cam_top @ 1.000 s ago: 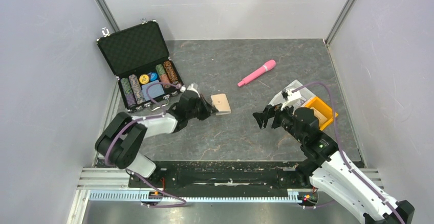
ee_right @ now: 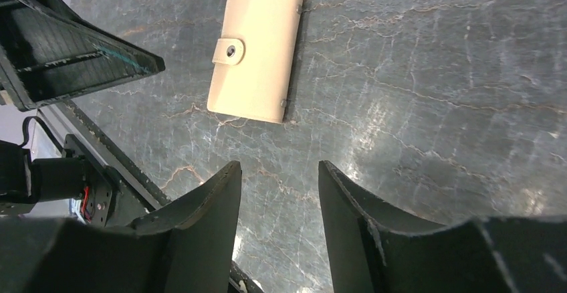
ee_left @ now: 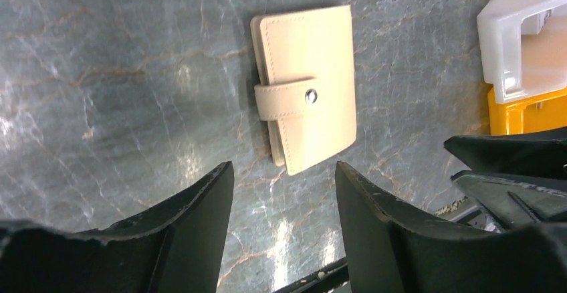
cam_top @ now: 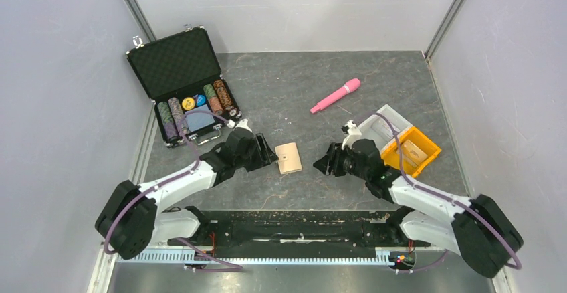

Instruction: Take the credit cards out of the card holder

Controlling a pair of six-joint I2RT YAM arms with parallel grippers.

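A beige leather card holder [cam_top: 289,159] lies on the grey floor between my two grippers, its snap strap [ee_left: 287,99] fastened across one edge; no cards show. My left gripper [cam_top: 269,151] is just left of it; in the left wrist view its fingers [ee_left: 184,233] stand apart below the holder, nothing between them. My right gripper [cam_top: 324,162] is to the holder's right; in the right wrist view its fingers [ee_right: 200,233] also stand apart, empty, with the holder [ee_right: 257,52] above and left of them.
An open poker-chip case [cam_top: 174,65] sits at the left. A pink microphone [cam_top: 334,97] lies at the back. White and yellow bins [cam_top: 428,142] stand at the right, behind my right arm. The floor around the holder is clear.
My right gripper has moved left and forward toward the card holder. My left arm has drawn back toward the front edge. The holder has moved a few centimetres toward the front.
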